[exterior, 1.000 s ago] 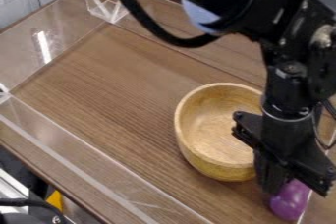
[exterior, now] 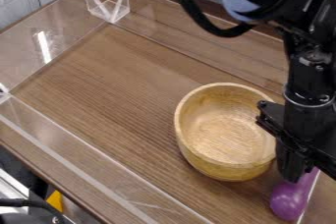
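Observation:
A tan wooden bowl (exterior: pixel 217 125) sits right of the table's middle. At the lower right, a purple eggplant-like object (exterior: pixel 290 196) lies beside the bowl, partly hidden behind the black gripper (exterior: pixel 286 161), which hangs just above it at the bowl's right rim. The gripper's tips are dark and overlapping from this angle, and I cannot see anything held between them.
The wooden table (exterior: pixel 98 105) is clear to the left and behind the bowl. A clear plastic bracket (exterior: pixel 108 4) stands at the back left. Transparent edging runs along the left side, with cables beyond it.
The gripper has shifted right over the last second, from over the bowl's right side to above the purple object, and slightly up.

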